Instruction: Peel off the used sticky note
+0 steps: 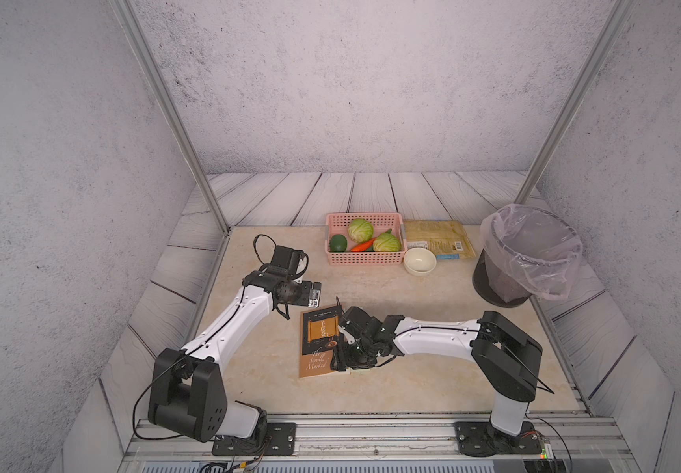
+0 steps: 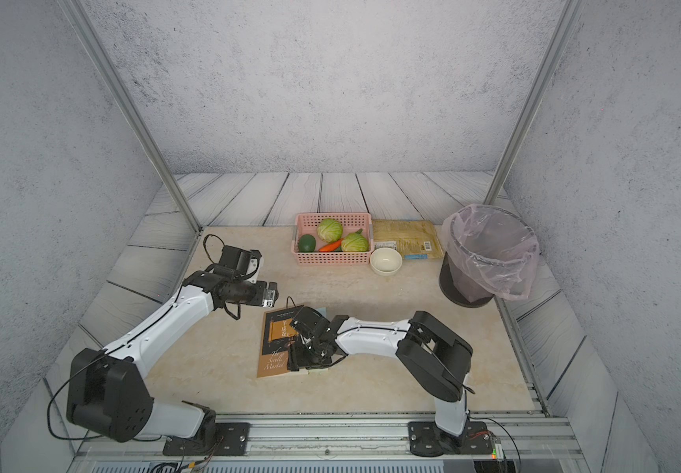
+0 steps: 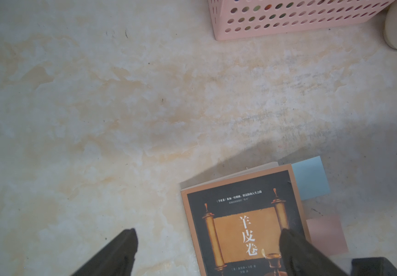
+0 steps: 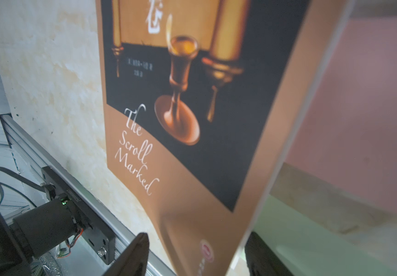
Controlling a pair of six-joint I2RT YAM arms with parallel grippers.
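Observation:
The book (image 3: 249, 216) lies flat with its dark and brown cover up. From its right edge stick out a blue note (image 3: 312, 178), a pink note (image 3: 328, 235) and, lower down, a pale green note (image 4: 318, 237). My right gripper is at the book's lower right edge, fingers apart; the lower corner of the cover appears between them. Whether either finger touches paper is unclear. Up and left of the book, my left gripper stands open and empty above the table. In the top views the right arm partly covers the notes.
A pink basket (image 1: 365, 257) of vegetables stands at the back, beside a white bowl (image 1: 419, 261) and a flat brown package (image 1: 439, 236). On the right is a bin (image 1: 502, 291) with a clear liner. Bare table lies between book and basket.

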